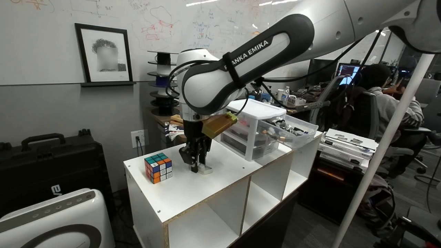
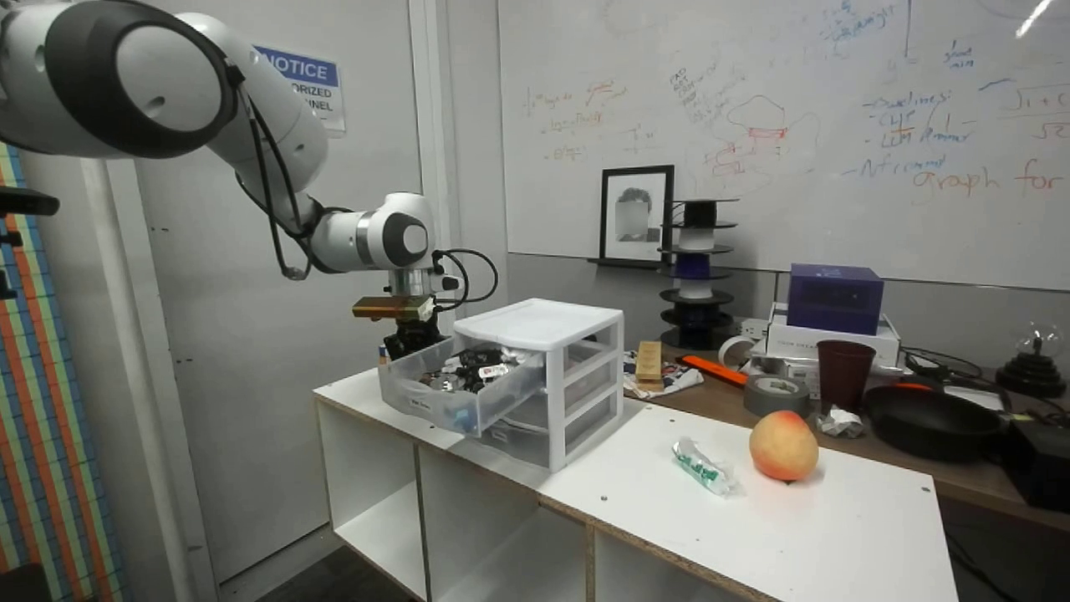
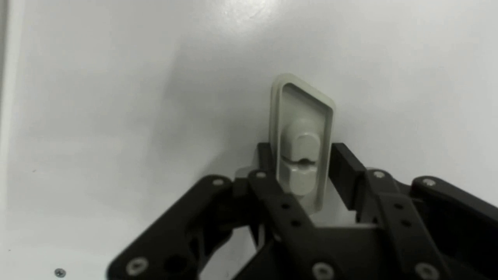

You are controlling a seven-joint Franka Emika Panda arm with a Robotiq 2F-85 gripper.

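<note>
My gripper points down over the white shelf top, its dark fingers close in along both sides of a small light-grey, angular tray-like piece (image 3: 305,109). In the wrist view the piece stretches out past the fingertips, with a rounded, split boss in its middle. Exterior view 1 has the gripper (image 1: 199,168) low, with the piece (image 1: 205,169) at its fingertips and at or very near the surface; any gap beneath is too small to tell. A Rubik's cube (image 1: 158,167) sits apart, left of the gripper. The drawer unit hides the fingertips in exterior view 2.
A white drawer unit (image 2: 552,346) with an open, filled drawer (image 2: 456,386) stands on the shelf beside the arm. Beyond it lie a crumpled wrapper (image 2: 705,467) and a peach-like fruit (image 2: 784,446). The shelf top (image 1: 182,198) in front of the gripper is clear.
</note>
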